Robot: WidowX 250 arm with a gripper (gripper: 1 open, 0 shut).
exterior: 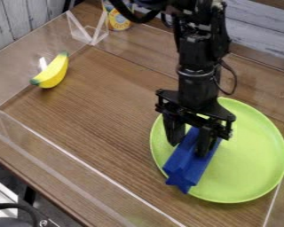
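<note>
My black gripper (192, 133) is low over the green plate (251, 164) on the right, its fingers around a blue object (185, 170). The blue object is long and tilted, reaching toward the plate's near left part. The fingers partly hide it, and whether they grip it firmly is unclear.
A yellow banana (52, 70) lies at the far left beside a clear plastic wall. A can (120, 19) stands at the back, near white wooden boards. The middle and near left of the wooden surface are clear.
</note>
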